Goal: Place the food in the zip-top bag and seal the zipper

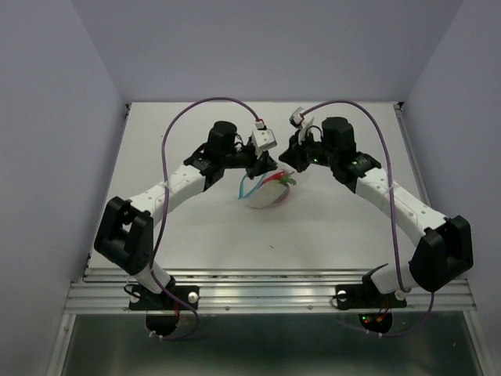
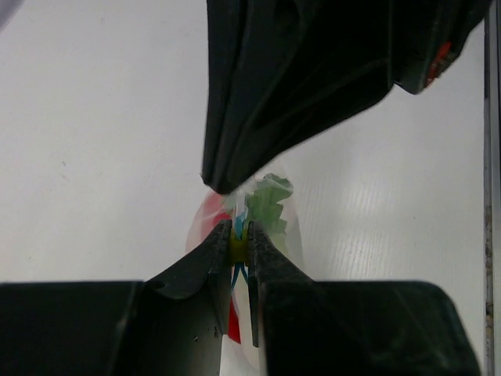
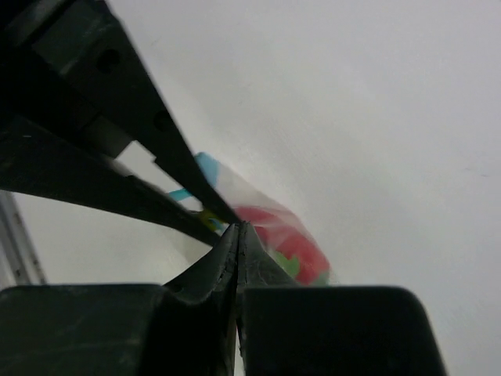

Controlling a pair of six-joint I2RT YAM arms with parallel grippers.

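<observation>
The clear zip bag [image 1: 262,200] has a blue zipper strip and lies below both grippers, with red and green food [image 1: 275,177] inside. In the left wrist view, my left gripper is shut on the yellow slider [image 2: 238,249], the blue zipper running through it. My right gripper is shut with nothing between its fingers. It stands just right of the left gripper, and the bag's top edge by the slider lies outside its fingers. In the right wrist view, the left gripper's dark fingers [image 3: 184,176] partly hide the slider and zipper.
Around the bag the white table [image 1: 211,231] is clear. Both arms reach in from the front corners and their tips are very close together above the bag. A metal rail [image 1: 258,286] runs along the front edge.
</observation>
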